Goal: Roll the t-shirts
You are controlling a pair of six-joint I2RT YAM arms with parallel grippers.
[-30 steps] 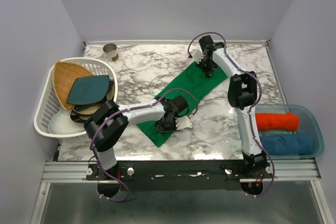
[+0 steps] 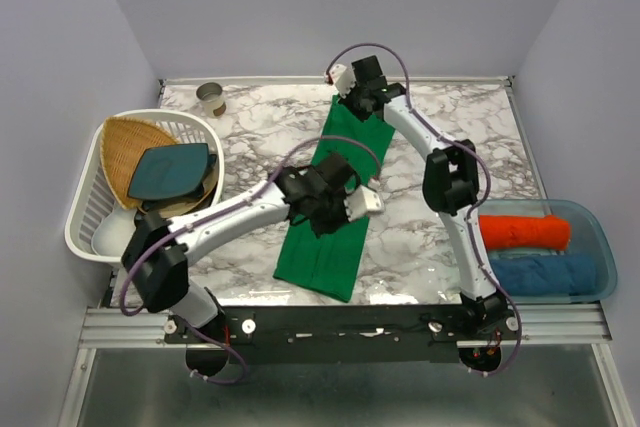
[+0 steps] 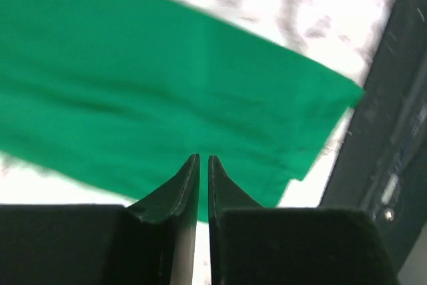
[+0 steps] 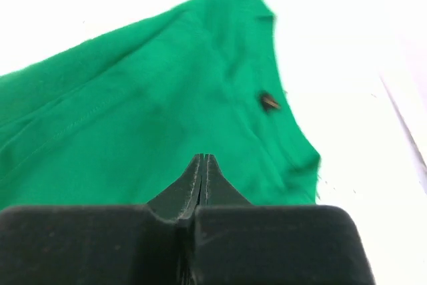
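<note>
A green t-shirt [image 2: 320, 265] lies flat and long on the marble table, running from the front edge toward the back. My left gripper [image 2: 340, 217] hovers over its lower half; in the left wrist view its fingers [image 3: 173, 198] look close together above the cloth. My right gripper [image 2: 355, 97] is over the shirt's back end; in the right wrist view the fingers [image 4: 173, 195] are close together, with green cloth [image 4: 133, 125] beneath and nothing clearly held.
A white basket [image 2: 85, 187] with mats and dishes stands at the left, a metal cup [image 2: 210, 97] at the back left. A blue bin [image 2: 590, 247] with rolled orange [image 2: 520, 232] and blue [image 2: 540, 272] shirts sits at the right.
The shirt has turned from a diagonal to lie more front-to-back, its back end shifted left. My right gripper has moved left and back; my left gripper has risen from the cloth.
</note>
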